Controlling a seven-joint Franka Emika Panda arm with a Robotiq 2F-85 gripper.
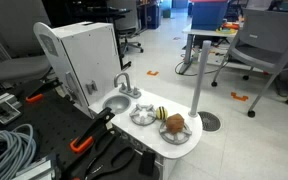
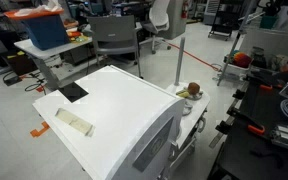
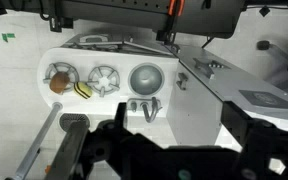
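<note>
In the wrist view my gripper stands open, its dark fingers (image 3: 108, 142) far apart with nothing between them, high over a white toy kitchen counter (image 3: 119, 107). A round brown item (image 3: 60, 81) rests on the outer burner. Beside it lies a yellow-and-dark striped item (image 3: 82, 89), toward the inner burner (image 3: 103, 77). The grey sink (image 3: 146, 78) and silver faucet (image 3: 149, 109) are near the middle of this view. Exterior view 1 also has the brown item (image 1: 174, 122) and striped item (image 1: 161, 112) on the counter; the gripper cannot be made out clearly there.
A tall white cabinet (image 1: 81, 55) rises at the sink end of the counter. A grey upright post (image 1: 201, 78) stands at the other end. The dark tabletop (image 1: 46, 120) carries a coil of pale cable (image 1: 9, 150). Chairs (image 1: 262, 45) stand behind on open floor.
</note>
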